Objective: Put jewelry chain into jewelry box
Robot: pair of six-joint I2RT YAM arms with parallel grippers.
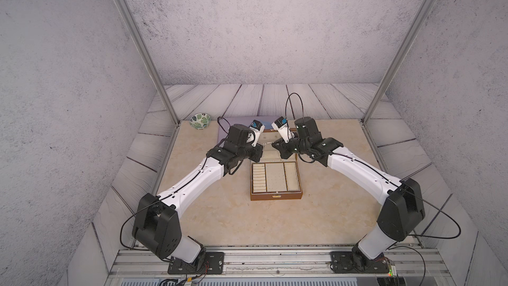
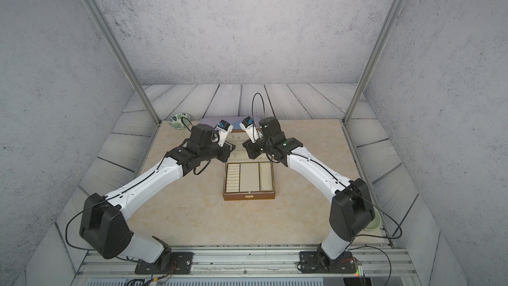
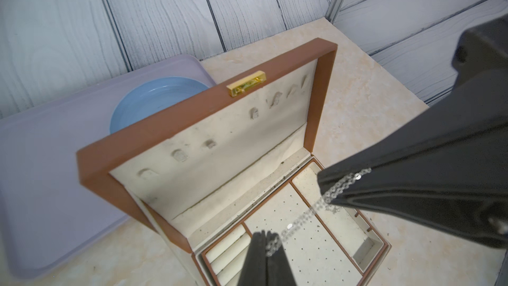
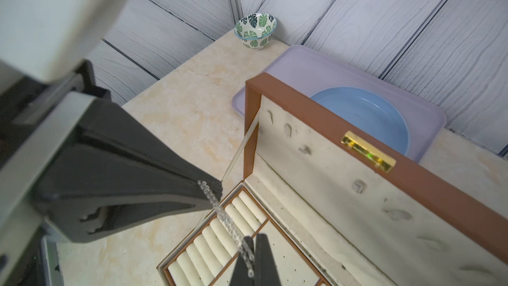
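Observation:
A thin silver chain [image 3: 309, 217] is stretched between my two grippers, in the air over the open jewelry box. In the left wrist view my left gripper is shut on one end of it. The other end runs to the tip of my right gripper, which is also shut on the chain [image 4: 228, 223], as the right wrist view shows [image 4: 255, 243]. Below lies the brown box [image 1: 276, 196], its lid [image 3: 209, 107] raised at the back. Cream ring rolls [image 4: 196, 264] and flat compartments line its base. From above, the gripper tips hide part of the lid.
Behind the lid a lilac tray [image 3: 47, 169] bears a blue plate [image 4: 365, 114]. A leaf-patterned bowl [image 1: 200, 121] stands at the back left. A pale green bowl [image 2: 374, 221] is partly hidden by the right arm. The front table is clear.

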